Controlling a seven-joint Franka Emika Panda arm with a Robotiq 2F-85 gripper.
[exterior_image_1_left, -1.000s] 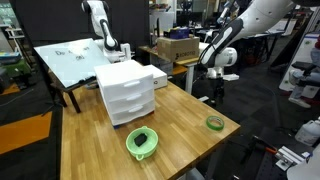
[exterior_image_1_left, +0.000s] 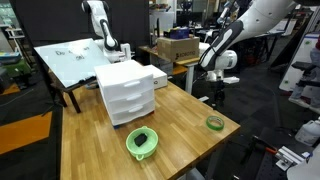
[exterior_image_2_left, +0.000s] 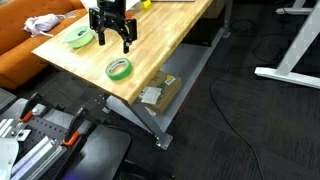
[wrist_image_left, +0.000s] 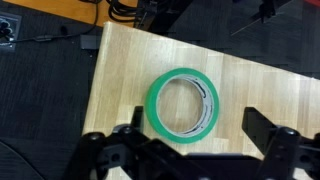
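A roll of green tape (wrist_image_left: 153, 108) lies flat near the table's end, its hole showing the wood beneath. My gripper hangs above and to one side of it, its two dark fingers wide apart with nothing between them. In exterior view 2 the gripper (exterior_image_2_left: 115, 42) is beyond the tape roll (exterior_image_2_left: 110, 70), clear of it. A light green bowl (exterior_image_1_left: 133, 151) with a dark object inside stands farther along the table; part of the bowl (exterior_image_2_left: 74, 38) also shows in exterior view 2.
White drawers (exterior_image_1_left: 126, 95) stand on the wooden table (exterior_image_1_left: 185, 125) behind the bowl. A cardboard box (exterior_image_1_left: 178, 48) is in the background. Bare tabletop lies between bowl and tape. The table edge runs close to the tape.
The arm has shifted only very slightly. Tape, bowl and drawers stay where they were.
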